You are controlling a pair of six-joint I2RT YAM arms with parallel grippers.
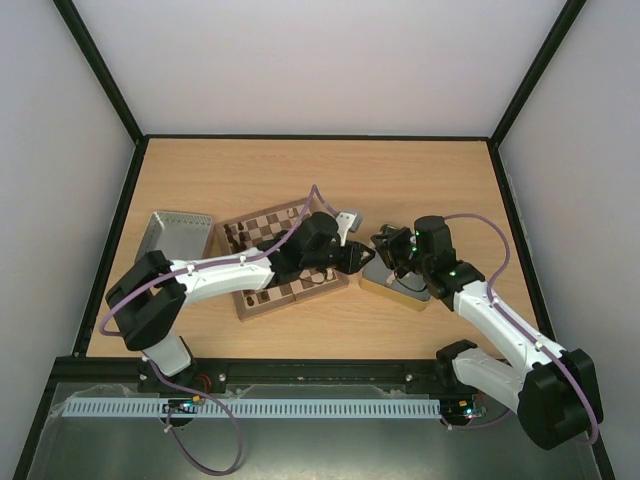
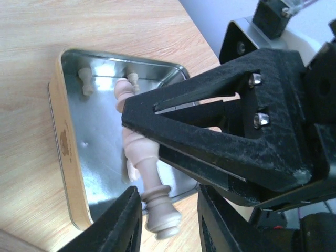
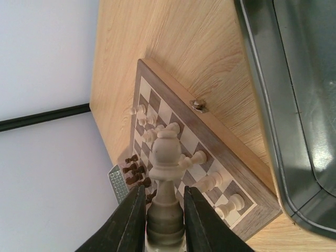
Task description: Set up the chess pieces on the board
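A pale wooden chess piece (image 2: 140,144) hangs between my two grippers over the space by the tray. My left gripper (image 1: 366,254) reaches to it from the left; in its wrist view its fingers stand part apart at the piece's lower end, and whether they grip is unclear. My right gripper (image 1: 384,248) is at the piece from the right, its fingers around it in the right wrist view (image 3: 165,215); grip is unclear. The chessboard (image 3: 190,137) carries pale and dark pieces, partly under the left arm.
The metal tray (image 2: 102,142) in a wooden-sided box holds several pale pieces. A grey mesh tray (image 1: 175,235) stands at the left. The back of the table is clear.
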